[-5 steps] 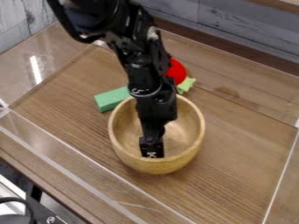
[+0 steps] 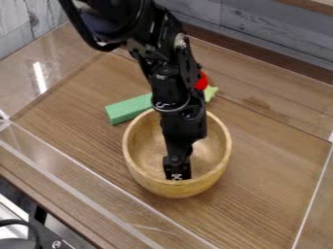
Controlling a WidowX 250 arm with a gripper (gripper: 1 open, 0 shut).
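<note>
A black robot arm reaches down from the top left into a tan bowl [image 2: 150,180] on the wooden table. Its gripper [image 2: 177,171] is low inside the bowl, fingertips near the bottom toward the front. The gripper is open; whether anything lies between the fingertips is too dark to tell.
A green block [image 2: 128,108] lies behind the bowl at left. A red object [image 2: 202,82] with a pale green piece [image 2: 209,93] sits behind the arm. The table's right side is clear. A wall runs along the back, and the table edge is at lower left.
The arm has shifted slightly from one second ago, and the bowl's visible outline has changed a little. The last second shows little difference.
</note>
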